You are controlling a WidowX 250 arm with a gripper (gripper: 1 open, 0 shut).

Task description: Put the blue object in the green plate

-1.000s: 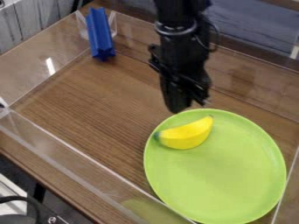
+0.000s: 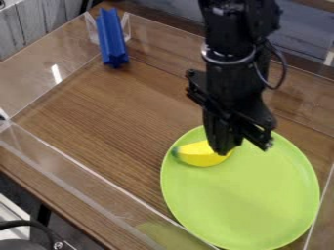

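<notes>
The blue object (image 2: 112,39), a tall narrow block, stands at the far left of the wooden table. The green plate (image 2: 251,210) lies at the near right, with a yellow curved object (image 2: 198,153) on its upper left part. Over the plate's far side hangs my black gripper (image 2: 244,143), pointing down, well to the right of the blue object. It partly covers the yellow object. The dark fingers blend together, so how far apart they are is unclear.
Bare wooden table (image 2: 111,117) lies between the blue object and the plate. A clear, see-through wall (image 2: 85,181) runs along the left front edge, and a dark cable (image 2: 26,225) shows at the bottom left corner.
My gripper has moved right and toward the camera, from behind the yellow object to over the plate's far part. The blue object, yellow object and plate have not moved.
</notes>
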